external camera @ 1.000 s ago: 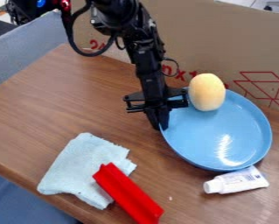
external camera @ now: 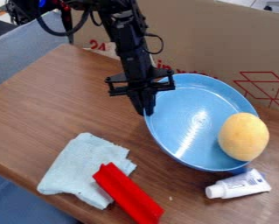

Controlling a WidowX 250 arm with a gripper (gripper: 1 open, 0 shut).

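Note:
My black gripper (external camera: 146, 103) is at the left rim of a blue plate (external camera: 191, 114), fingertips pointing down at the rim and looking shut; whether the rim is between them is hard to tell. A round, pale orange fruit-like object (external camera: 243, 136) sits on the plate's right part. A white tube (external camera: 237, 185) lies just below the plate. A folded light blue cloth (external camera: 80, 171) and a red object (external camera: 128, 192) lie at the lower middle left.
A cardboard box (external camera: 230, 53) stands along the back. The wooden table (external camera: 54, 105) is clear on the left, with a grey padded edge beyond it.
My gripper has moved slightly left and up the view. The plate has shifted left, and the orange object has moved from the plate's back to its front right.

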